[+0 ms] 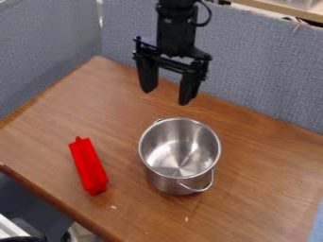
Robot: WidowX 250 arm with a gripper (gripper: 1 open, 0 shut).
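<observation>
My black gripper [168, 78] hangs over the back of the wooden table, its two fingers wide apart with nothing between them. A steel pot [179, 151] with wire handles stands upright on the table below and in front of it. A long red object [89, 165] lies at the front left of the table, apart from the pot.
The wooden table [260, 189] is clear to the right of the pot and at the back left. Grey padded walls [51, 52] border it at the left and back, and a pale wooden shelf edge shows at the top right.
</observation>
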